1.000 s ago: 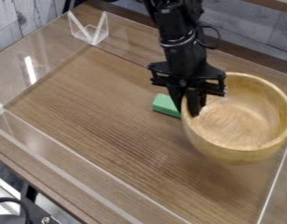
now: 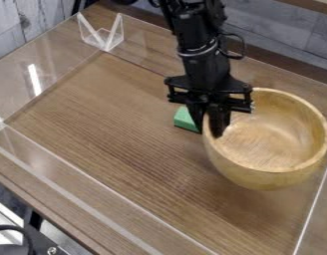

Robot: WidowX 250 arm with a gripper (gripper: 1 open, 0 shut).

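Note:
The black gripper (image 2: 211, 112) hangs from the top centre, shut on the near-left rim of a large light wooden bowl (image 2: 267, 144), which is tilted toward the camera at the right. Behind the gripper and bowl, a green object (image 2: 185, 119) rests on the wooden table (image 2: 100, 139), partly hidden.
A clear plastic V-shaped piece (image 2: 103, 32) stands at the back left. A wooden ledge (image 2: 298, 33) runs along the back right. The left and front of the table are clear. Black parts (image 2: 13, 239) show at the bottom left corner.
The gripper and bowl have shifted slightly to the left over the last second, covering the green object a little differently.

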